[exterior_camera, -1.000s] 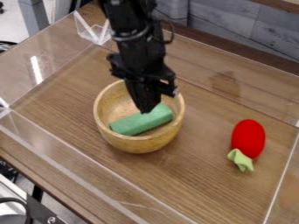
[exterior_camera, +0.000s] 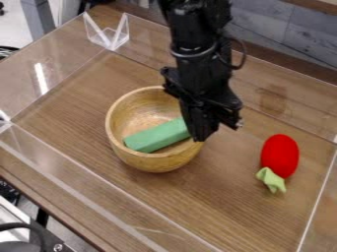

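The black robot arm reaches down from the top to the gripper, which hangs at the right rim of a wooden bowl. A green elongated block lies inside the bowl, partly hidden at its upper end. The gripper looks shut; whether anything is between its fingers is not visible.
A red oval object with a pale green piece below it lies on the table at the right. A clear item stands at the back left. The table's left and front are mostly clear.
The gripper has moved right over the bowl, to its right rim, and a little lower. The bowl and green block look nearly unmoved.
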